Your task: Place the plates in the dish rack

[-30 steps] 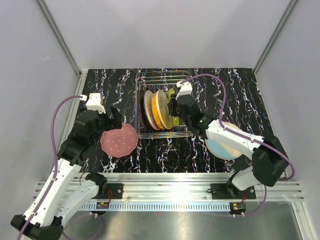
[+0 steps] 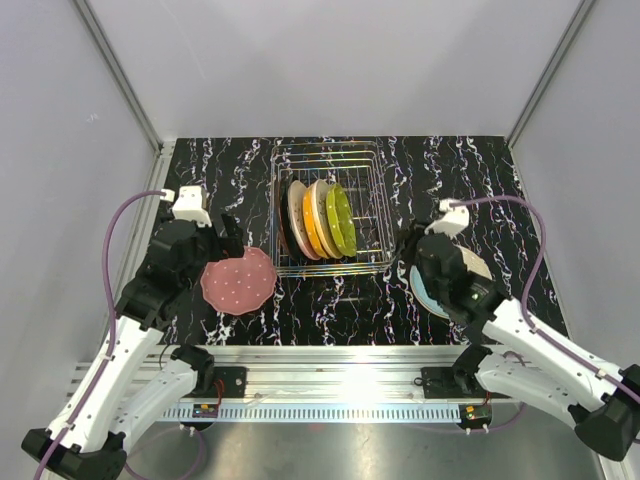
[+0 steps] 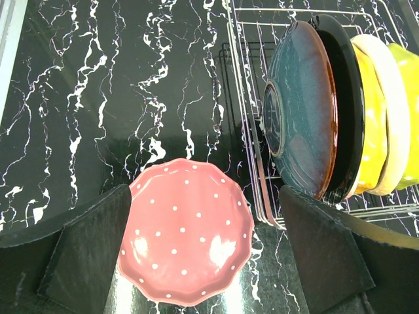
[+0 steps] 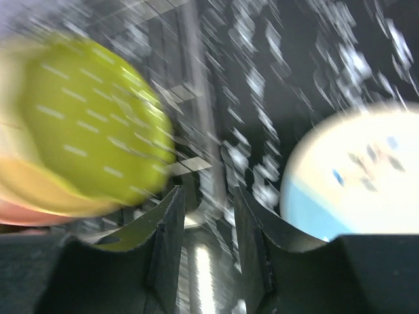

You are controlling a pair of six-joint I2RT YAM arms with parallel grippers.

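The dish rack (image 2: 376, 160) holds several plates upright, with a green plate (image 2: 341, 218) outermost on the right and a blue-grey plate (image 3: 294, 104) on the left. A pink dotted plate (image 2: 238, 283) lies flat left of the rack, below my open left gripper (image 2: 222, 240). At the rack's right, a cream and light blue plate (image 2: 428, 300) lies partly under my right arm. My right gripper hangs near it, fingertips close together with nothing visible between; the blurred right wrist view leaves its opening unclear.
Bare black marble (image 2: 460, 165) is free at the back right and back left of the rack. Metal rails (image 2: 320, 355) run along the front edge, and walls enclose the sides and back.
My right gripper has left the green plate in the rack and moved right and toward the front, toward the single plate on the right. The left arm looks unmoved.
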